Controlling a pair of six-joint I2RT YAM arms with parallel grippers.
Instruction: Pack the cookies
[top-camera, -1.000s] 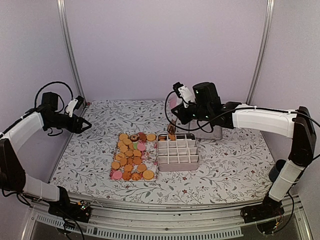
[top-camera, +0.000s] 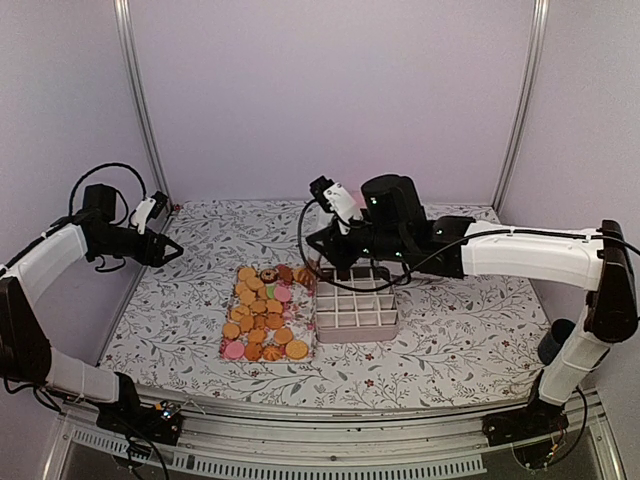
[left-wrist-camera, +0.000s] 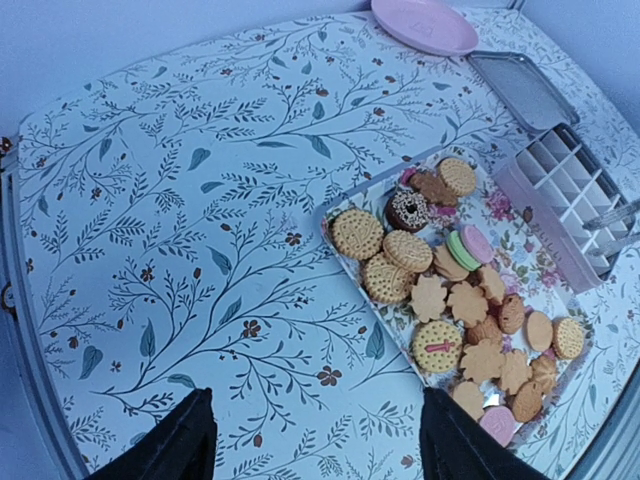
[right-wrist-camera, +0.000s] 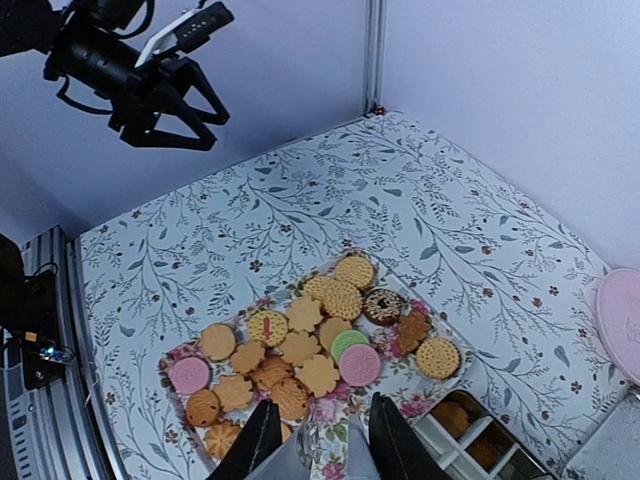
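Note:
A floral tray of assorted cookies (top-camera: 227, 349) lies left of the pale divided box (top-camera: 355, 334); the right wrist view shows brown cookies (right-wrist-camera: 452, 418) inside some back compartments. My right gripper (top-camera: 320, 248) hangs over the box's back-left corner and the tray's edge, shut on a clear tool, seen between its fingers at the bottom of the right wrist view; what the tool is cannot be made out fully. My left gripper (top-camera: 165, 251) is raised at the far left, part open with nothing between its fingers.
A pink plate (left-wrist-camera: 425, 20) and a metal tray (left-wrist-camera: 520, 88) lie at the back right. The table's left part and front right are clear. A dark cup (top-camera: 555, 340) stands at the right edge.
My right gripper has moved left from above the box's back compartments toward the cookie tray. The left arm has not visibly moved.

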